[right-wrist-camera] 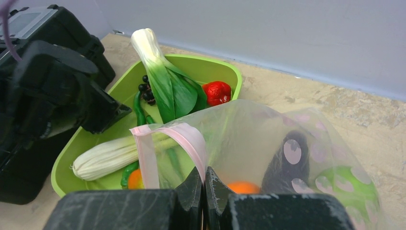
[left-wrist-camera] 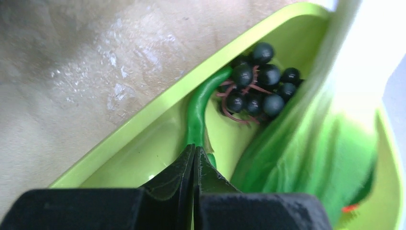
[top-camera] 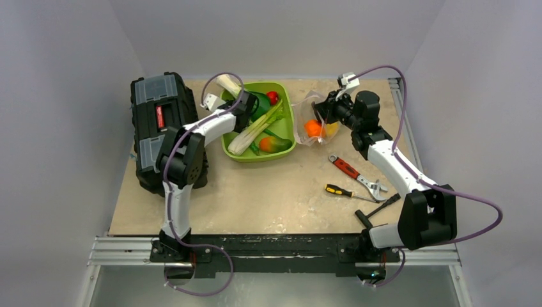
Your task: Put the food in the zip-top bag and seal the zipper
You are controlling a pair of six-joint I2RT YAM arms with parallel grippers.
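In the left wrist view my left gripper is shut, its tips together with nothing between them. A green chili pepper (left-wrist-camera: 197, 112) lies just beyond the tips, along the wall of the green bin (left-wrist-camera: 139, 124); the fingers cover its lower end. The right gripper is shut on the pink-edged rim of the clear zip top bag (right-wrist-camera: 234, 132). Inside the bag are an orange item (right-wrist-camera: 243, 187), a dark item (right-wrist-camera: 287, 165) and a green item (right-wrist-camera: 349, 187).
The bin also holds black grapes (left-wrist-camera: 256, 84), bok choy (right-wrist-camera: 165, 81), a red pepper (right-wrist-camera: 218, 92), celery (right-wrist-camera: 107, 158) and a mango (top-camera: 276, 144). A black toolbox (top-camera: 160, 121) stands left of it. A wrench (top-camera: 348, 169) and screwdriver (top-camera: 345, 192) lie front right.
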